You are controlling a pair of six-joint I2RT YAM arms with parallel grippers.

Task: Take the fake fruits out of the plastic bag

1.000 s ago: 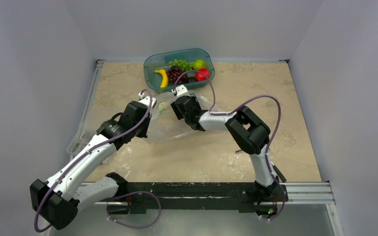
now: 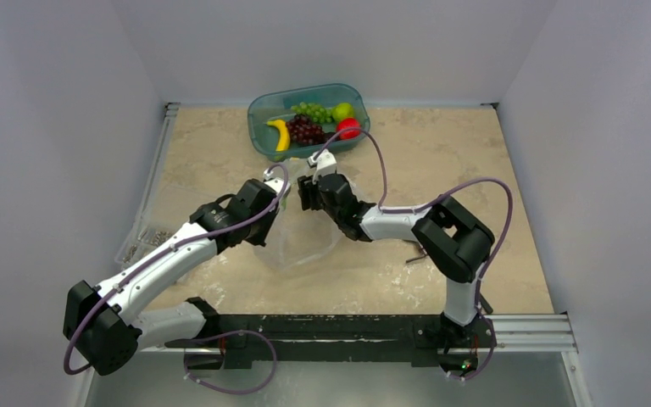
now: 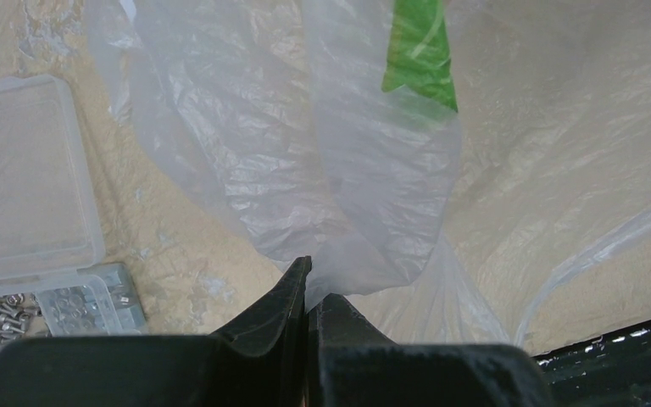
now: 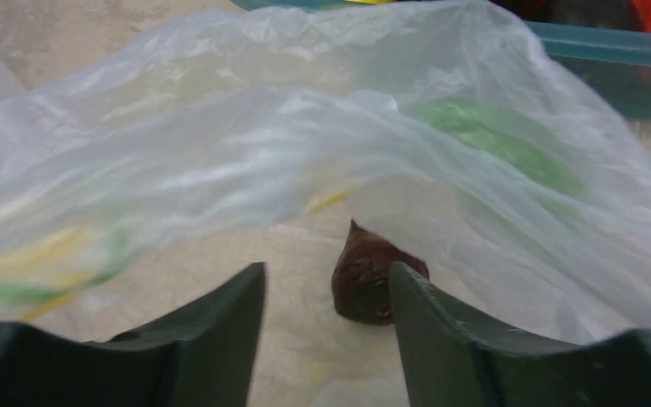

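The translucent plastic bag [image 2: 298, 242] with green and yellow print lies under both arms in the middle of the table. My left gripper is shut on the thin film of the bag [image 3: 373, 195], pinching its edge. Inside the bag mouth, in the right wrist view, a dark brown-purple fruit [image 4: 367, 275] with a pointed tip rests on the film. My right gripper stands part open at the mouth, its fingers on the near side of that fruit and the gap between them empty. In the top view the arms hide the fruit.
A teal basket [image 2: 263, 108] at the back holds a banana [image 2: 279, 134], grapes [image 2: 305, 129], a green fruit [image 2: 342, 111] and a red one [image 2: 349, 128]. A clear box [image 3: 76, 297] of screws stands at the left. Table room is free at the right.
Both arms have moved to the right over the last second, the bag shifting with the left gripper.
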